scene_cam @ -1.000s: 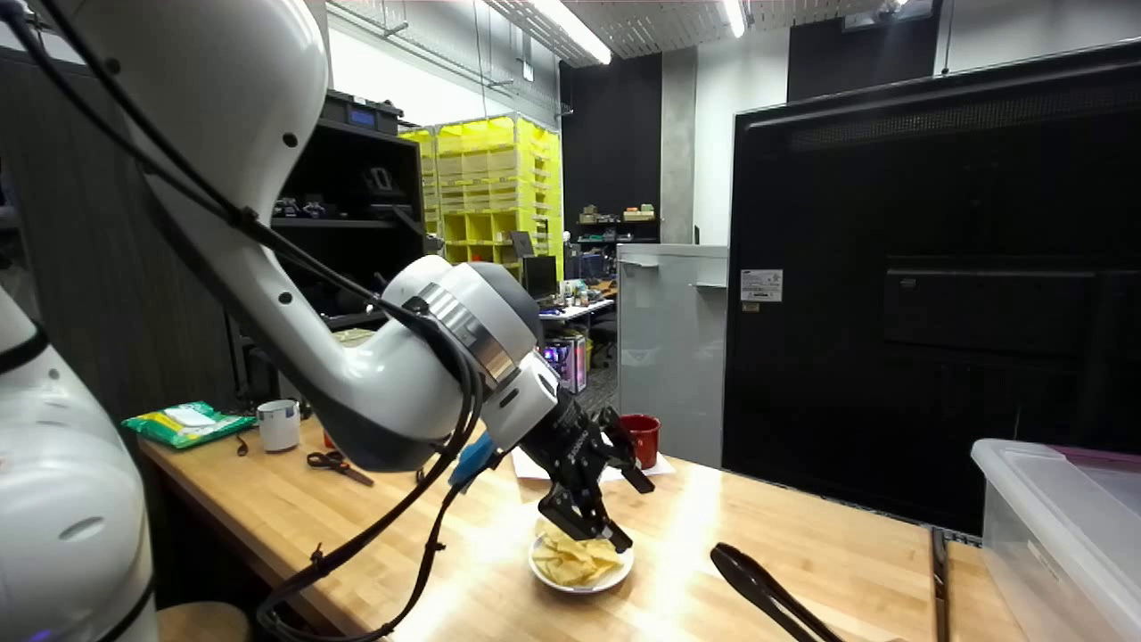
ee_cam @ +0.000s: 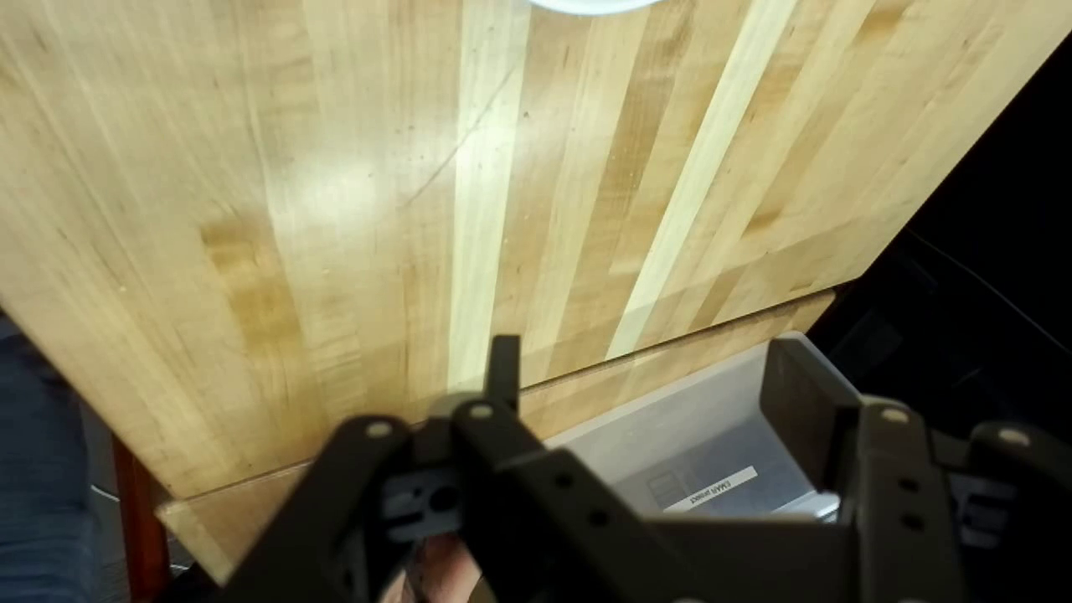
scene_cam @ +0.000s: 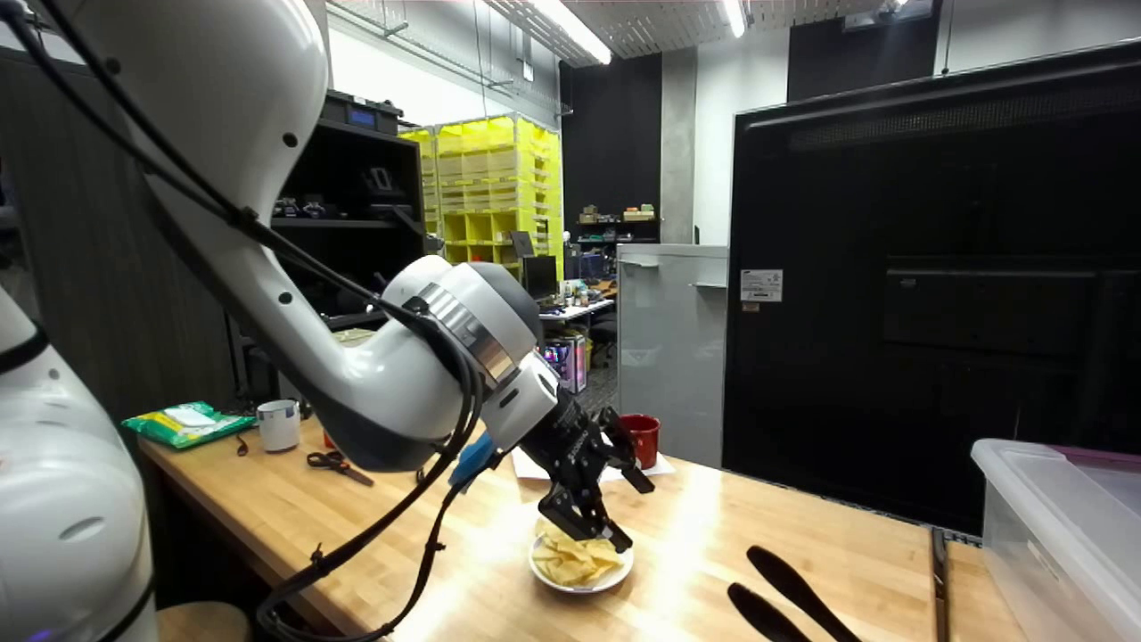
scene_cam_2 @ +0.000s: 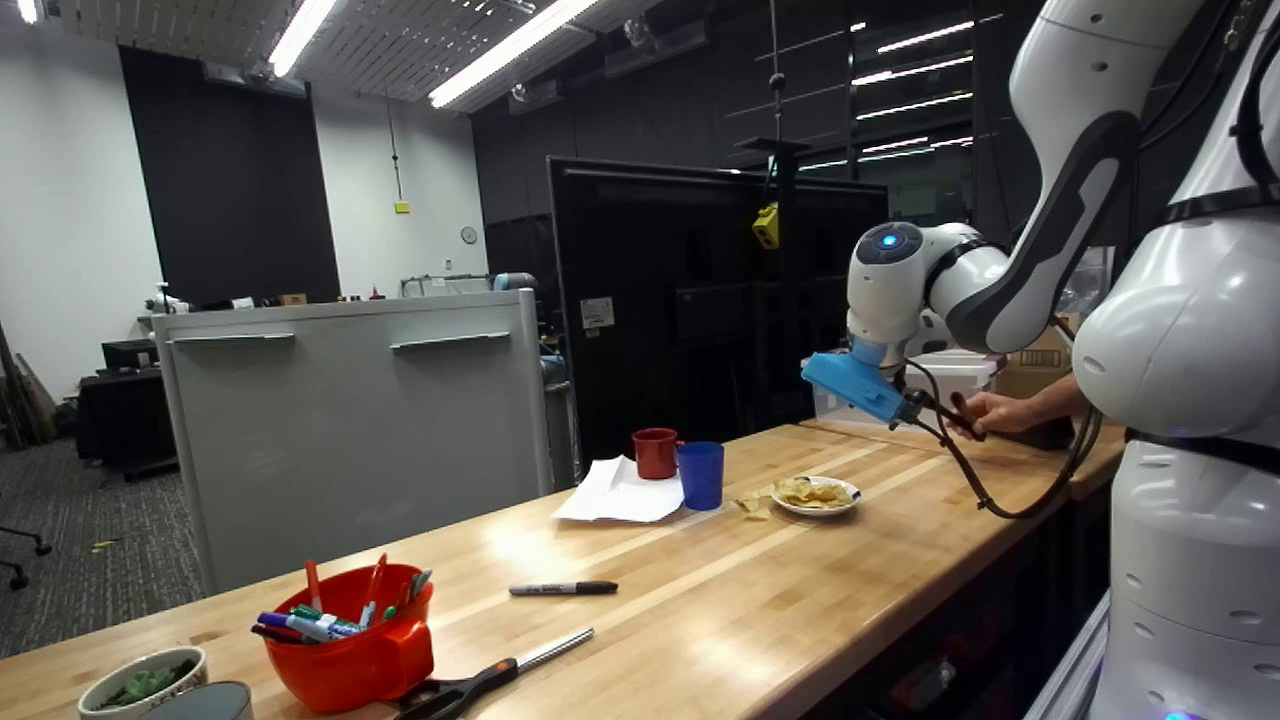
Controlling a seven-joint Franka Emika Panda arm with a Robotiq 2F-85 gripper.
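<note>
My gripper (scene_cam: pixel 631 512) stands open above the table in exterior view 1, its fingers tilted down to the right and nothing between them. In that view it overlaps the far edge of a white plate (scene_cam: pixel 620 579) holding yellow chips (scene_cam: pixel 572 558). From exterior view 2 the chips (scene_cam_2: pixel 812 492) are seen on the plate, with a few lying on the table beside it, and the gripper is up to the right. Black tongs (scene_cam: pixel 786 587), spread apart, enter at the bottom of exterior view 1. A person's hand (scene_cam_2: pixel 1014 412) is near the gripper.
A red mug (scene_cam_2: pixel 655 454) and blue cup (scene_cam_2: pixel 701 475) stand by white paper (scene_cam_2: pixel 606 492). A marker (scene_cam_2: pixel 564 588), scissors (scene_cam_2: pixel 480 685) and a red pen holder (scene_cam_2: pixel 348 666) lie nearer. A clear bin (scene_cam: pixel 1054 535) stands beyond the table's end.
The tongs have shifted right and down in exterior view 1, and their two ends have spread apart. My arm and the plate have not moved.
</note>
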